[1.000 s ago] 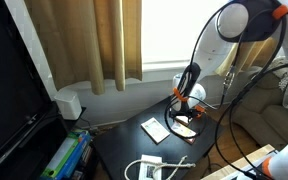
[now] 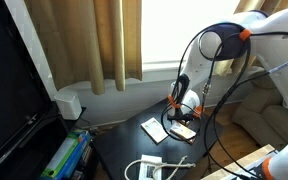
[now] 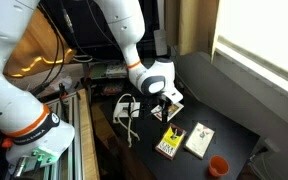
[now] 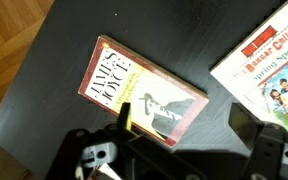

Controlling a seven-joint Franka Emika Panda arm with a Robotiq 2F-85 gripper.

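Below my gripper lies a paperback marked James Joyce, flat and set at a slant on the dark table. My fingers stand open, the two fingers apart with part of the book's cover and a strip of dark tabletop visible between them. A children's book with a colourful cover is at the right edge of the wrist view, partly cut off. In the second exterior view my gripper hangs low over a pale book. I cannot tell from these frames how much height separates fingertips and cover.
Near that pale book lie a yellow and red book and a white book. An orange cup stands by the table's edge. A white cable curls on the left side. Bare tabletop shows at the left.
My arm's upper links have shifted left and down in the first exterior view, while the gripper stays over the same spot with a slight shift. The books have not visibly moved.
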